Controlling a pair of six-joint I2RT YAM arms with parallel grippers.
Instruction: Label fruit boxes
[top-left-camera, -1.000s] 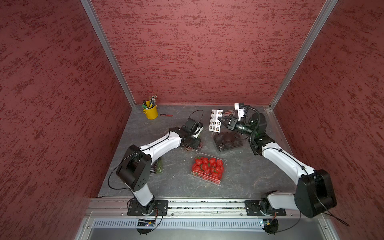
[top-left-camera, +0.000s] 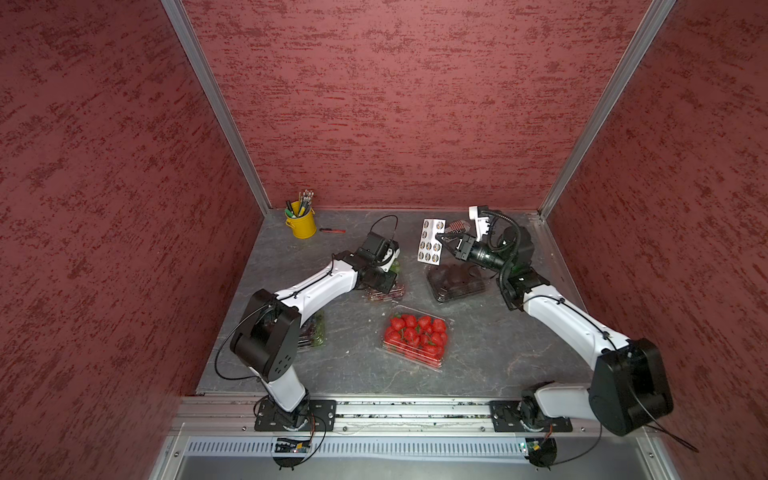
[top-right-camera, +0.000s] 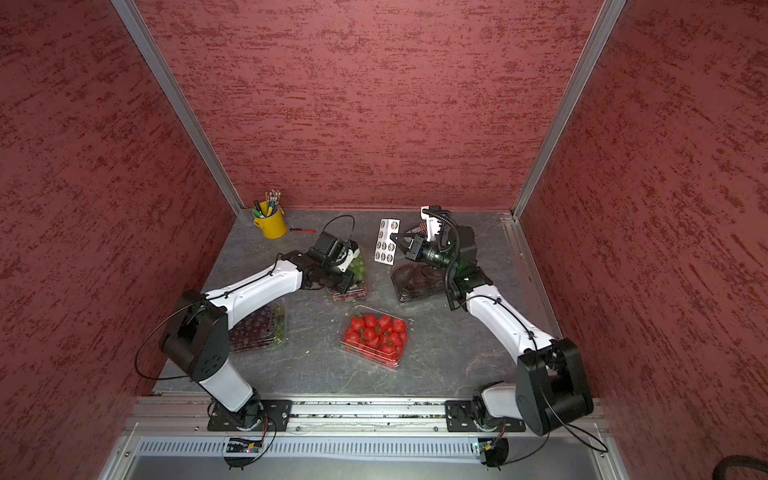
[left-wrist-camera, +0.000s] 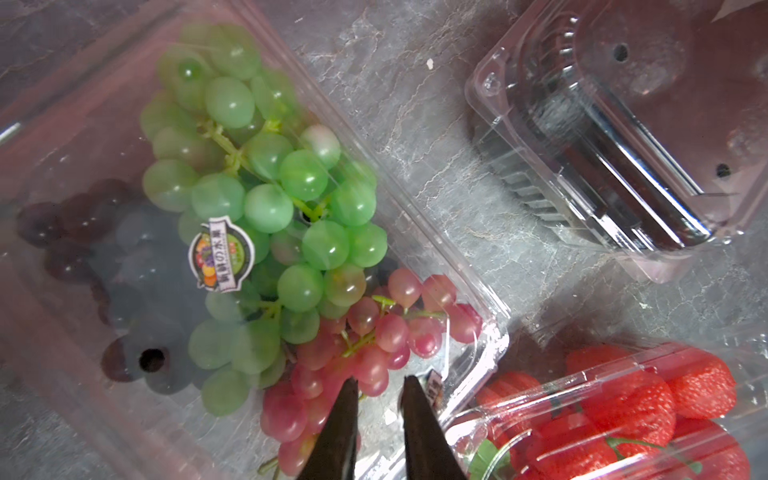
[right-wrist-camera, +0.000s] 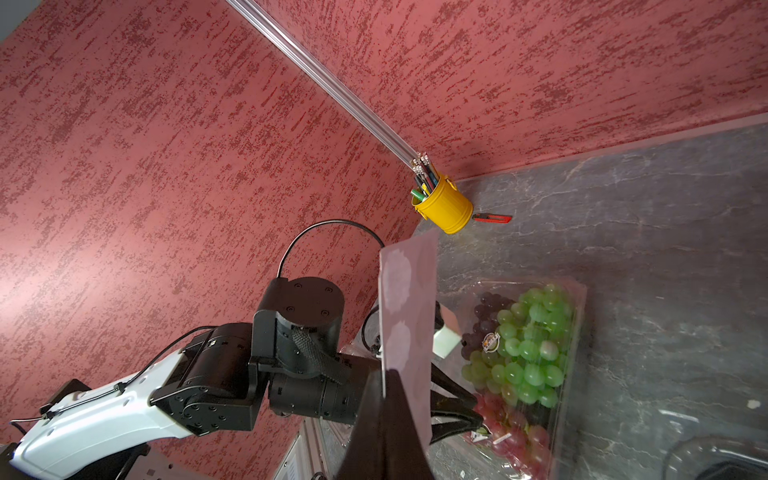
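Observation:
A white sheet of round labels (top-left-camera: 429, 241) hangs upright from my right gripper (top-left-camera: 440, 237), which is shut on its edge. In the left wrist view, a clear box of green, dark and pink grapes (left-wrist-camera: 304, 285) bears a round fruit label (left-wrist-camera: 221, 254) on its lid. Over the pink-grape end, my left gripper stands part open, its fingertips apart. A small label (left-wrist-camera: 433, 389) shows beside the right fingertip; whether it sticks to the finger or lies on the box, I cannot tell. From the top left, the left arm covers much of this box.
A strawberry box (top-left-camera: 416, 337) stands in front of the grapes, a dark fruit box (top-left-camera: 455, 282) to their right. Another grape box (top-right-camera: 257, 326) lies under the left arm. A yellow pen bucket (top-left-camera: 302, 224) and red cutter (top-left-camera: 332, 231) sit at the back left. The front right is bare.
My left gripper has shifted slightly left and back over the grape box, uncovering more of it. The right arm and its label sheet have stayed put.

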